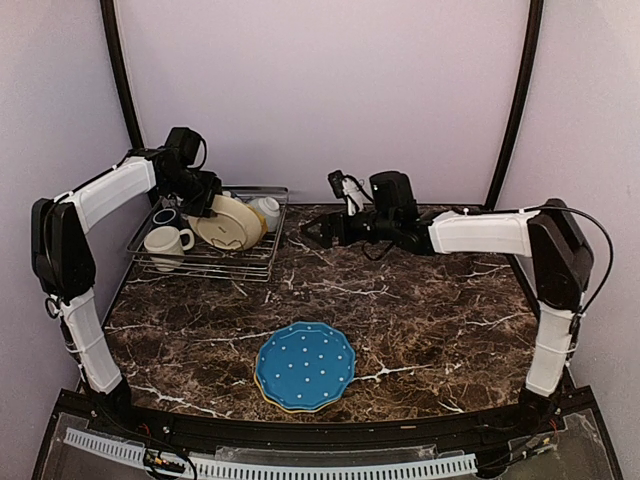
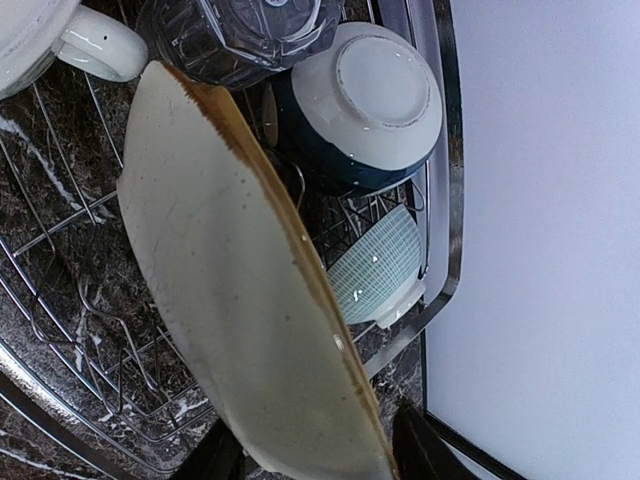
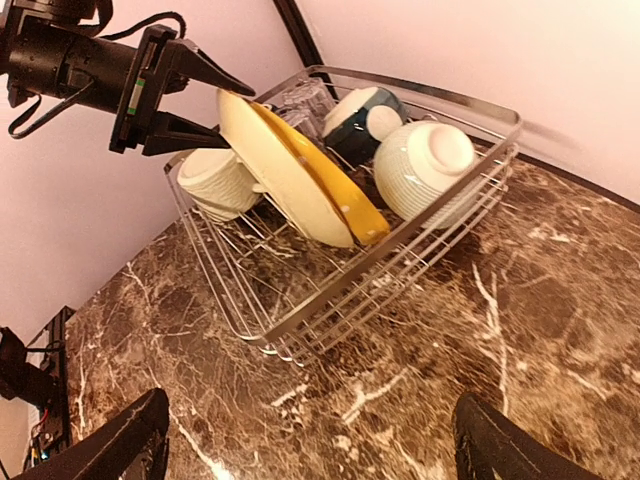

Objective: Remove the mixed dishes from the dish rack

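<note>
A cream oval plate (image 1: 227, 228) leans on edge in the wire dish rack (image 1: 272, 262). My left gripper (image 1: 207, 205) is shut on its upper edge; in the left wrist view the plate (image 2: 230, 270) runs down between the fingers. Right behind it in the right wrist view leans a yellow dish (image 3: 352, 203). The rack also holds a white mug (image 1: 163, 243), a pale ribbed bowl (image 3: 425, 168), a dark-and-white bowl (image 2: 365, 100) and a clear cup (image 2: 240, 35). My right gripper hangs open and empty, right of the rack.
A blue dotted plate (image 1: 305, 366) lies on the dark marble table at the front middle. Bare table spreads between it and the rack, and across the right side. Walls stand close behind and left of the rack.
</note>
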